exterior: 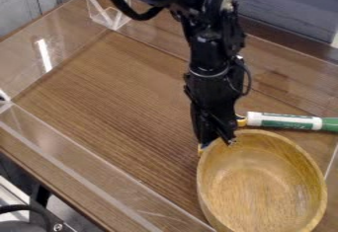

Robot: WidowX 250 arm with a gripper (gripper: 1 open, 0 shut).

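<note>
The black gripper (211,127) hangs from the arm at the centre of the camera view, its tip low at the upper left rim of a wooden bowl (262,182). It looks shut, though its fingertips are dark and partly hidden. A white and green marker-like tube (284,121) lies just behind the bowl, to the right of the gripper. A small yellowish piece shows beside the gripper, partly hidden.
The wooden table (106,98) is clear to the left and centre. Its clear-edged border runs along the left, and a wall stands behind at the upper right.
</note>
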